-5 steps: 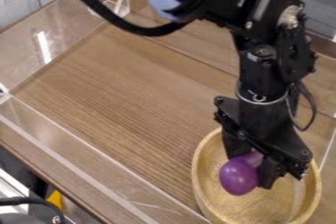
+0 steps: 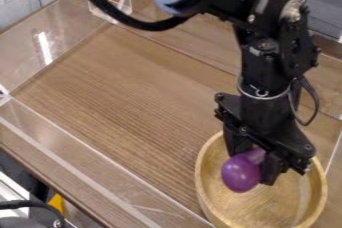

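My black gripper (image 2: 257, 154) hangs at the right of the view, its fingers shut on a purple ball (image 2: 241, 174) low inside a round yellow bowl (image 2: 222, 204). The bowl sits at the bottom right of the wooden surface. The ball is partly covered by the fingers, and the arm hides the far part of the bowl.
The wooden floor of the box (image 2: 114, 87) is bare across the left and middle. Clear walls run along its left side and near edge. A black cable arcs over the upper left, and another lies at the bottom left corner.
The gripper and the purple ball have risen slightly within the bowl over the last second. The bowl stays where it was.
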